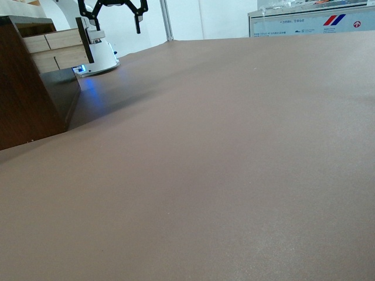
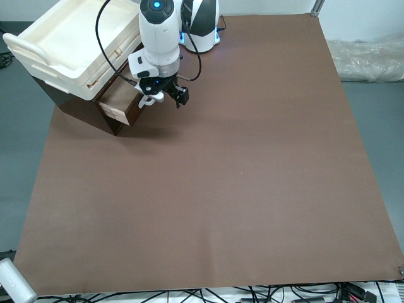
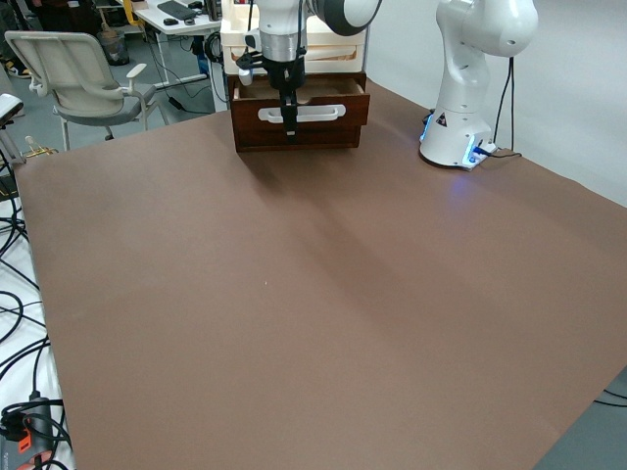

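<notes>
A dark wooden cabinet [image 3: 257, 139] stands at the table's back, its top drawer [image 3: 333, 108] pulled out, with a white handle on the front. My black gripper [image 1: 118, 26] hangs at the drawer's front; in the top view its two fingers stand apart with nothing seen between them. In the left view the gripper [image 2: 165, 95] is over the drawer's outer end, partly hidden by the wrist. A white tray [image 2: 82, 38] rests on top of the cabinet.
The brown table [image 2: 221, 189] is bare in front of the cabinet and to its side. The white arm's base [image 3: 456, 142] stands beside the cabinet. Cables [image 2: 265, 293] run along the table's near edge in the left view.
</notes>
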